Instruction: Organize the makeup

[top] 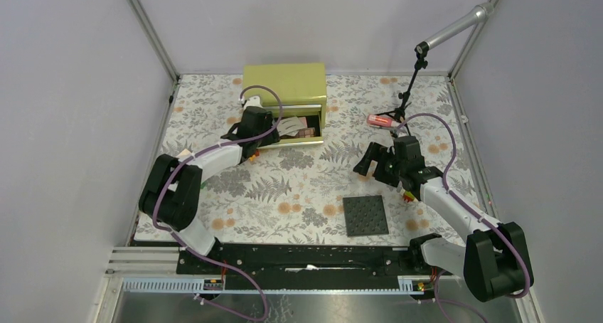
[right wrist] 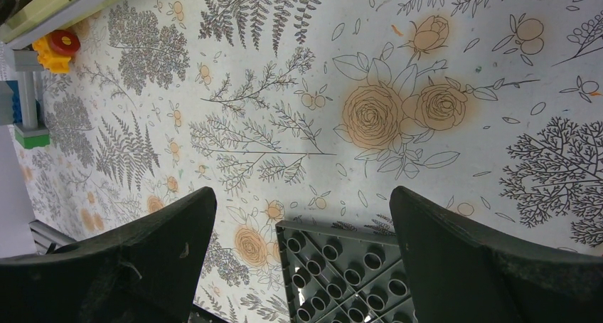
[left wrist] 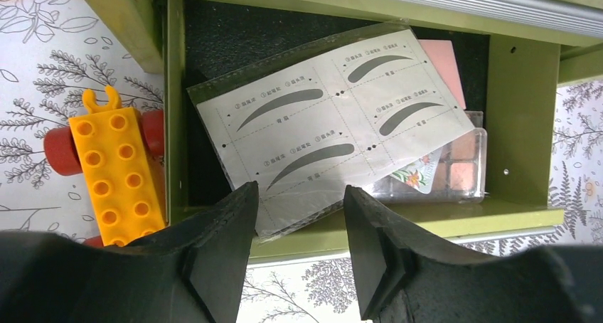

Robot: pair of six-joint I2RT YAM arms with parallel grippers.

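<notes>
A green makeup box (top: 284, 81) stands at the back with its drawer (left wrist: 526, 124) pulled out. Inside lie a clear-sleeved sheet of eyebrow stencils (left wrist: 320, 124), a pink card (left wrist: 444, 63) and a makeup palette (left wrist: 466, 166). My left gripper is over the drawer's front, at the sheet's lower edge; its fingers look somewhat apart, and whether they grip the sheet is unclear. My right gripper stands open above the table at the right, nothing between its fingers.
A yellow brick toy (left wrist: 114, 173) lies left of the drawer. A grey plate (top: 365, 215) lies at front right. A pink tube (top: 381, 120) lies by a black stand (top: 402, 102). The middle of the table is clear.
</notes>
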